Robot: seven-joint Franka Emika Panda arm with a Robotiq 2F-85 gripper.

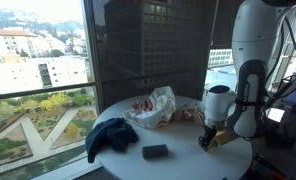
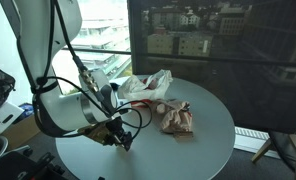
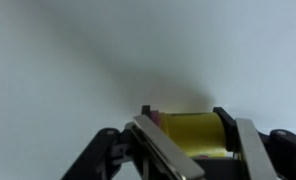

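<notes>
A yellow object (image 3: 193, 132) with a dark reddish edge sits between the fingers in the wrist view. My gripper is shut on it, and its lower part is hidden by the fingers. In exterior view 1 the gripper (image 1: 207, 143) is low at the right side of the round white table (image 1: 183, 165); the held object is hard to make out there. Exterior view 2 has the gripper (image 2: 124, 141) low over the near left part of the table, the object mostly hidden. Whether it touches the tabletop, I cannot tell.
A dark blue cloth (image 1: 110, 135) lies at the table's left, with a dark grey block (image 1: 155, 152) beside it. Toward the back are a white plastic bag (image 1: 153, 106) and a brown crumpled bag (image 2: 175, 117). The table's front has the dark grey block on it.
</notes>
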